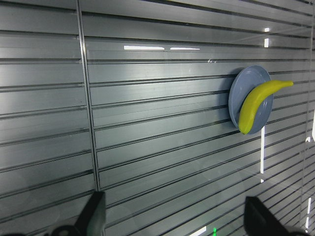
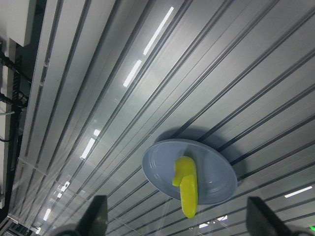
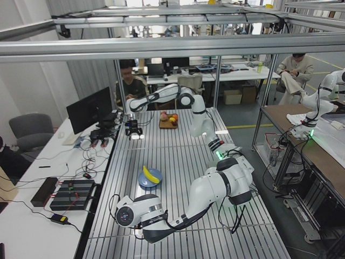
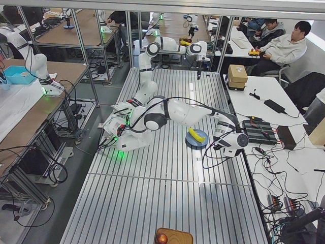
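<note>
A yellow banana [image 1: 258,101] lies on a blue plate [image 1: 236,93] on the slatted metal table [image 1: 157,128]. Both wrist views look down on it from above: my left gripper has the plate to the upper right, and my right gripper has it beyond its fingertips. Each gripper's two dark fingertips stand wide apart with nothing between them. In the right camera view the banana [image 4: 197,135] rests on the plate at the middle of the table, beside the nearer arm.
A wooden board with fruit [image 3: 168,123] sits at one end of the table. White side tables with monitors, cables and black boxes [image 3: 75,194] run along one edge. Much of the slatted surface is bare.
</note>
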